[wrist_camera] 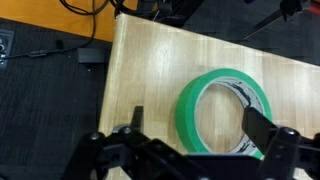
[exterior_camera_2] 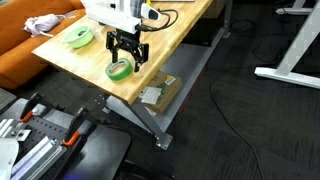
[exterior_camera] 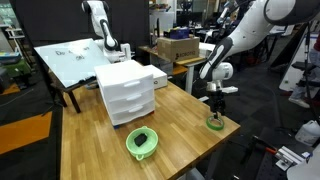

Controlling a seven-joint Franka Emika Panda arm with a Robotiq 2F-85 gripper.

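Observation:
A roll of green tape [exterior_camera: 215,123] lies flat near the table's corner. In the wrist view the tape ring [wrist_camera: 187,112] is seen from above, its lower right partly covered by a finger. My gripper is open, its two dark fingers [wrist_camera: 140,153] spread apart with bare wood and part of the ring between them. From the second exterior view, the gripper [exterior_camera_2: 126,58] hangs right over the roll [exterior_camera_2: 119,70]. Whether the fingertips touch the tape cannot be told.
A green bowl [exterior_camera: 142,143] with a dark object in it stands farther along the table. White drawers [exterior_camera: 127,92] stand behind it. The table edge [wrist_camera: 112,80] runs close to the tape. Below the tabletop sits an open cardboard box [exterior_camera_2: 165,92].

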